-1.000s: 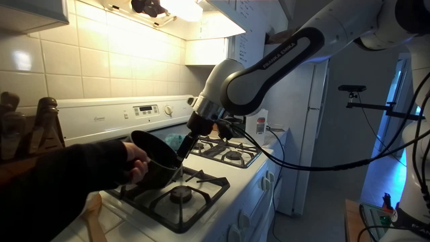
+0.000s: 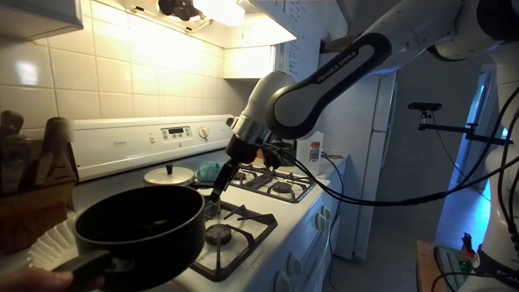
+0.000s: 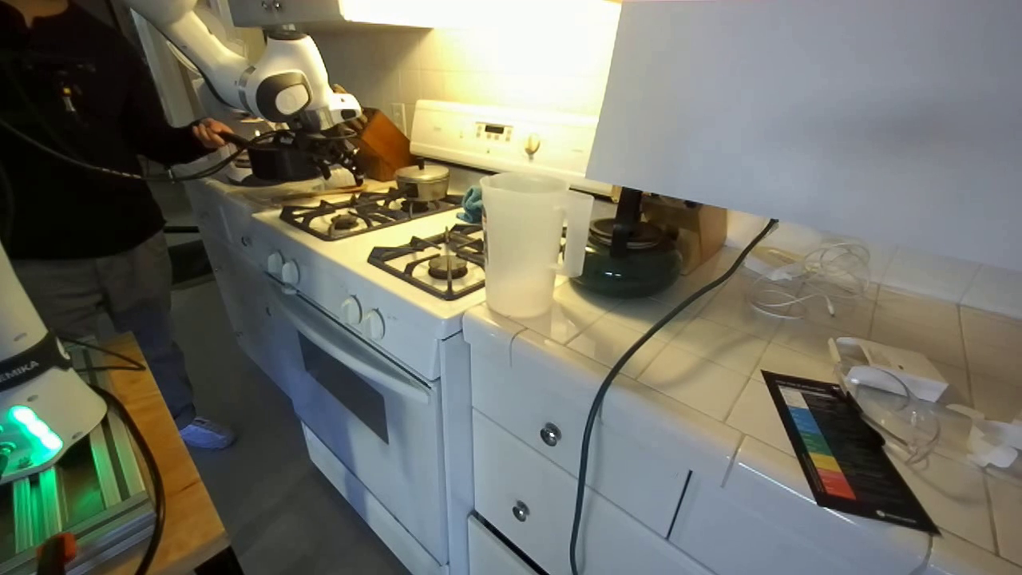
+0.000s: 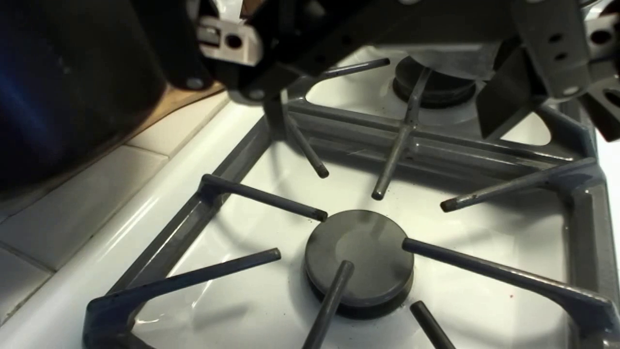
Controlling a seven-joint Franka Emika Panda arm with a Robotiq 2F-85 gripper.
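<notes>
A black saucepan (image 2: 146, 238) is held by its handle in a person's hand (image 2: 36, 281), left of the front burner in exterior view 1. Its inside is dark, with a small pale spot. The pan's dark side (image 4: 64, 87) fills the wrist view's upper left. Above the near burner grate (image 2: 243, 228) hangs my gripper (image 2: 215, 194), angled down and apart from the pan. From the wrist, the gripper stands open, its fingers (image 4: 508, 96) spread, with only grate and stove top showing between them. The burner cap (image 4: 360, 256) is bare.
A lidded silver pot (image 2: 168, 176) and a teal cloth (image 2: 210, 172) are at the stove's back. The knife block (image 3: 383, 144) stands beyond the stove. A translucent pitcher (image 3: 524, 244) and a green kettle (image 3: 627, 263) stand on the counter right beside the stove.
The person's hand and saucepan have moved from beside my gripper toward the left and the camera. The silver pot behind now shows. My arm appears still.
</notes>
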